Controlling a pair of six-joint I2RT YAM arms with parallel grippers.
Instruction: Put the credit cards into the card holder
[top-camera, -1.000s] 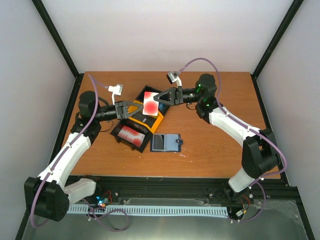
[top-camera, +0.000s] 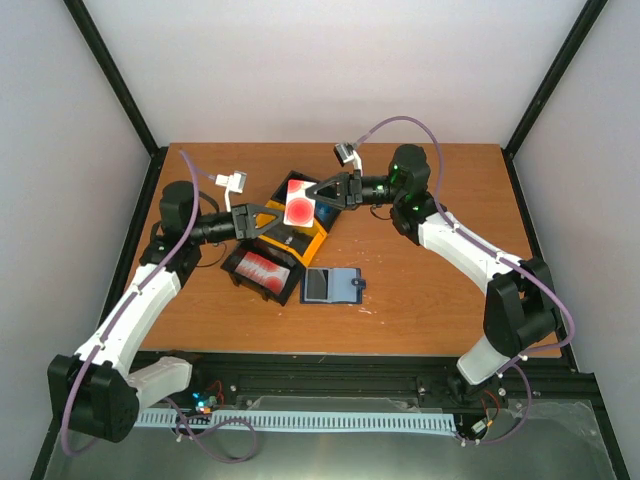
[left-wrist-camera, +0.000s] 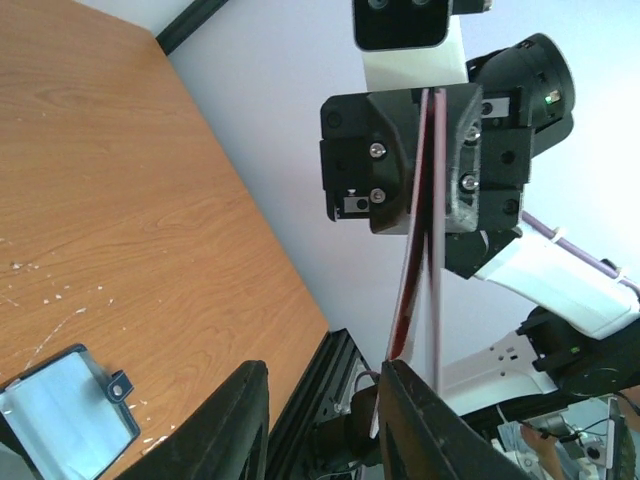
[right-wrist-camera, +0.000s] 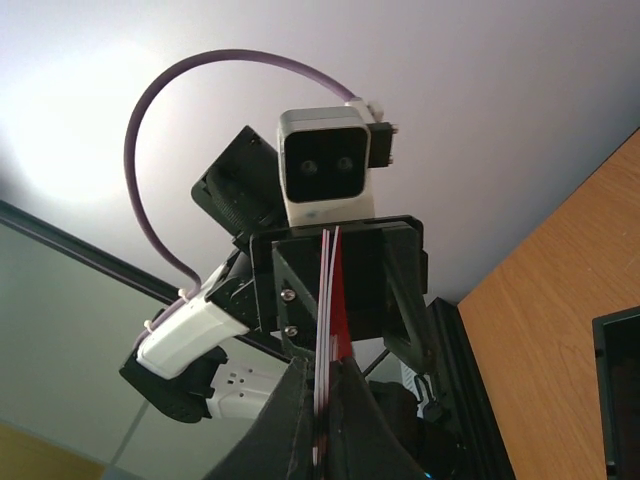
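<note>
Red-and-white cards (top-camera: 300, 203) hang upright in my right gripper (top-camera: 314, 193), which is shut on them; in the right wrist view their thin edges (right-wrist-camera: 326, 300) run up from between the fingertips. My left gripper (top-camera: 268, 222) faces them from the left, its fingers apart; in the left wrist view the cards stand just beyond the gap between those fingers. The blue card holder (top-camera: 343, 285) lies open on the table (top-camera: 430, 310), below and right of the cards in the top view.
A black-and-yellow box (top-camera: 310, 247) lies beneath the grippers. A black tray (top-camera: 238, 266) with red-and-white contents sits left of the card holder. The table's right side is clear.
My left gripper has shifted slightly over the last second. The cards in my right gripper have moved or tilted a little.
</note>
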